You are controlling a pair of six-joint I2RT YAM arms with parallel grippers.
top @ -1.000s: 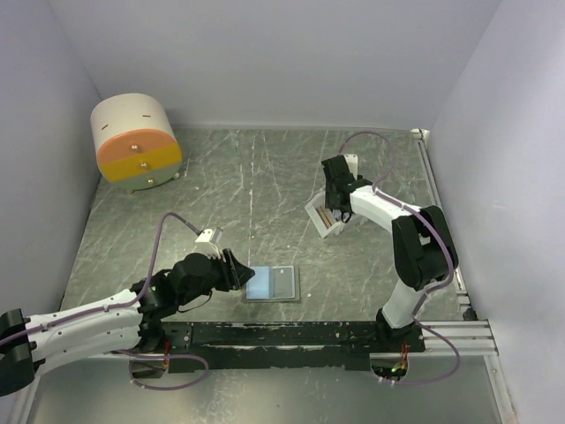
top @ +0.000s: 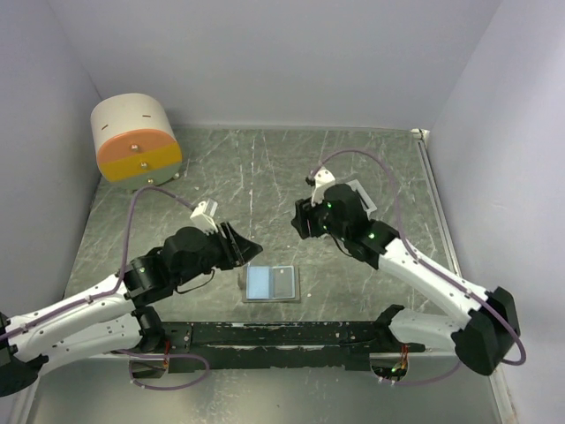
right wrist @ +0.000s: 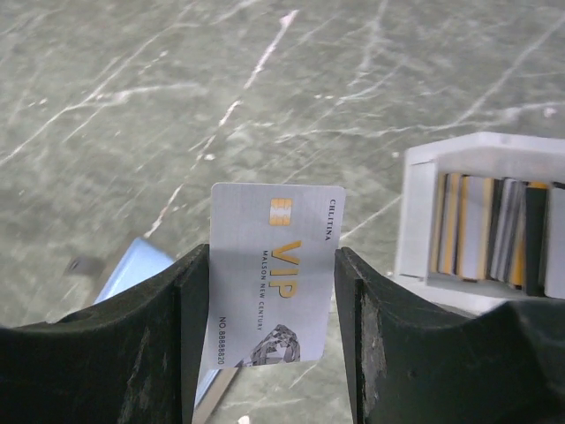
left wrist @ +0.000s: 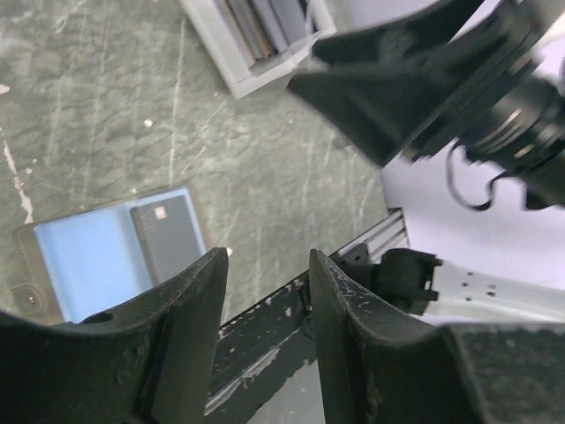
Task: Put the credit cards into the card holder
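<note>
A white VIP card (right wrist: pixel 273 265) stands upright between the fingertips of my right gripper (top: pixel 302 221), which is part open and holds it by its edges, above the table's middle. The white tray of cards (top: pixel 362 194) (right wrist: pixel 481 208) sits at the right behind it, cards in a row inside. The blue card holder (top: pixel 259 283) (left wrist: pixel 89 260), with a grey panel (left wrist: pixel 169 234), lies open near the front edge. My left gripper (top: pixel 243 246) is above and left of it, open, nothing between its fingers.
A white cabinet with coloured drawers (top: pixel 137 146) stands at the back left. The marble table (top: pixel 221 168) is clear in the middle and back. Walls close in on both sides.
My right gripper has left the card tray, moving toward the middle and front with the card. My left gripper has risen and moved slightly toward the back.
</note>
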